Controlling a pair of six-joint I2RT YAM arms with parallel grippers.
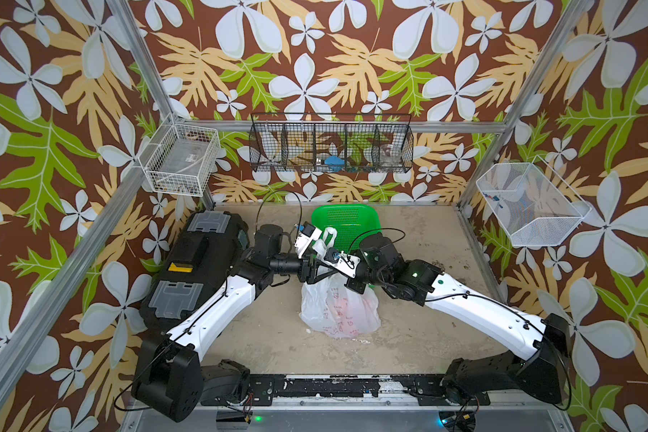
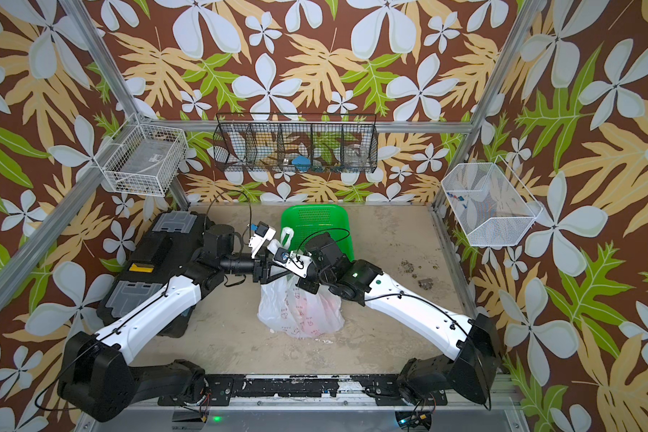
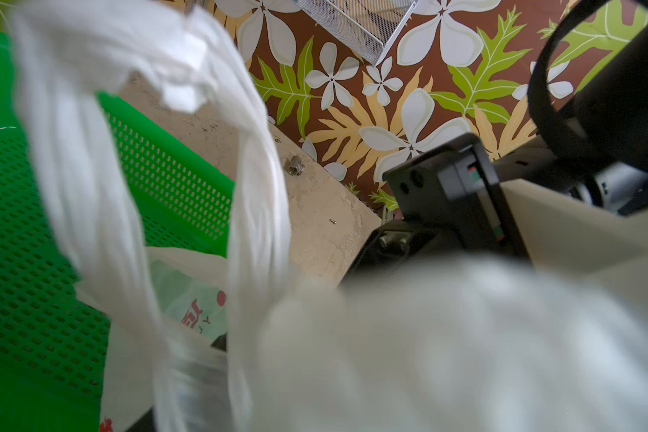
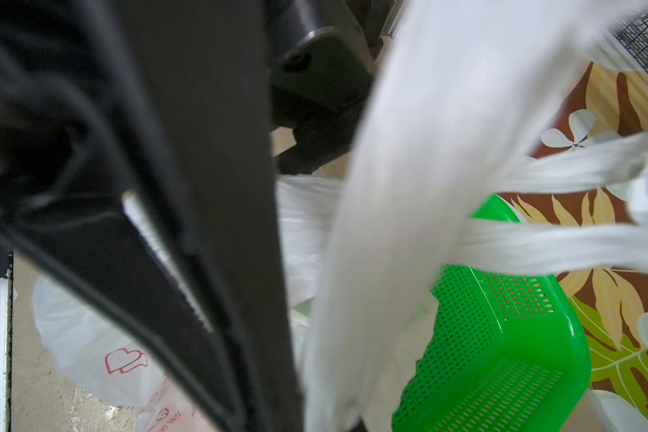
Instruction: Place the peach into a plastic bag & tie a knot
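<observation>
The white plastic bag (image 1: 338, 313) with red print rests on the table in front of the green basket. A pinkish patch shows through its lower right side, but no peach can be made out clearly. Its gathered top rises between my grippers, and a handle loop (image 3: 259, 180) stands up in the left wrist view. My left gripper (image 1: 324, 271), open, is at the bag's neck from the left. Close against it from the right is my right gripper (image 1: 340, 268), shut; a white strip (image 4: 403, 187) runs beside it, and whether plastic is pinched between its fingers is hidden.
Behind the bag lies the green basket (image 1: 368, 224). A black toolbox (image 1: 194, 262) takes up the table's left side. Wire baskets hang on the back and side walls. The table's right part (image 1: 432, 234) is free.
</observation>
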